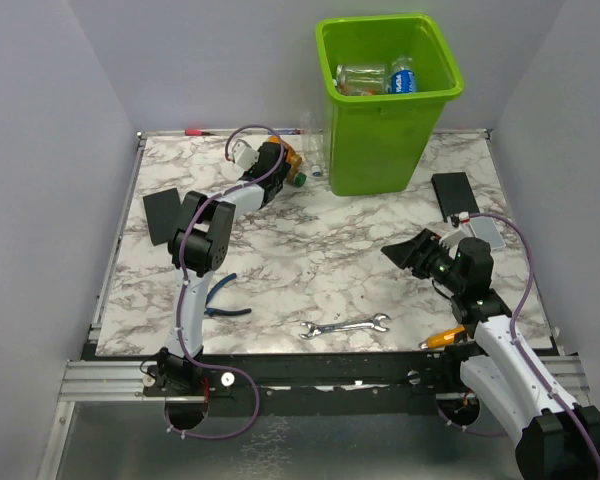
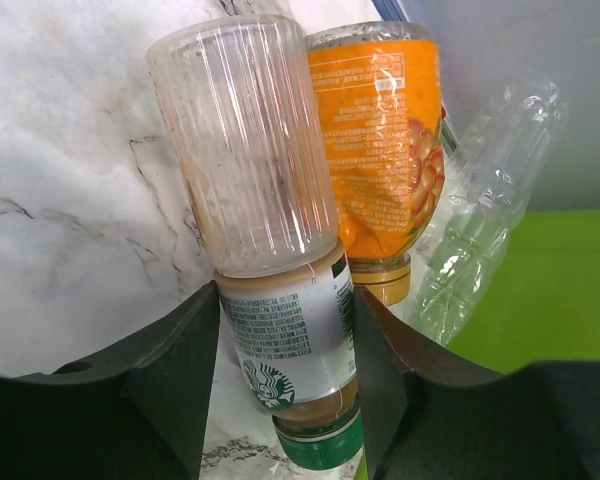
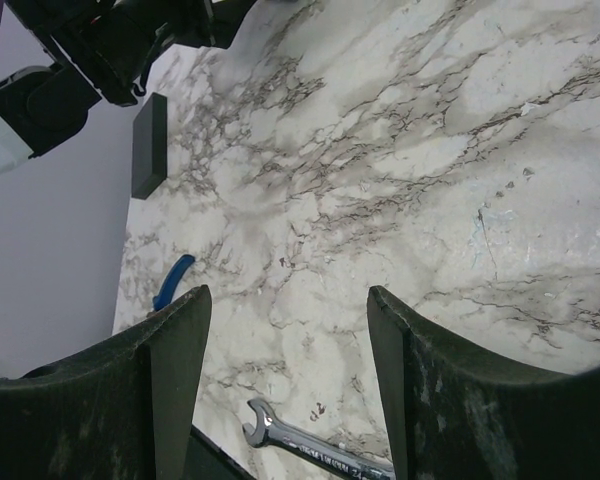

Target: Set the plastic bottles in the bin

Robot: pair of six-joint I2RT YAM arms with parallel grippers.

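Note:
My left gripper (image 1: pixel 280 168) is at the back of the table, its fingers on either side of a clear Starbucks bottle (image 2: pixel 290 330) with a green cap, touching its labelled part in the left wrist view. Beside that lie an orange-label bottle (image 2: pixel 375 140) and a crumpled clear bottle (image 2: pixel 480 200). The green bin (image 1: pixel 378 145) stands right of them, holding bottles, one with a Pepsi label (image 1: pixel 401 78). My right gripper (image 1: pixel 405 252) hangs open and empty above the right of the table.
A wrench (image 1: pixel 345 326), pliers (image 1: pixel 227 305) and an orange-handled tool (image 1: pixel 440 338) lie near the front. Dark slabs (image 1: pixel 162 215) lie left and right. The table's middle is clear.

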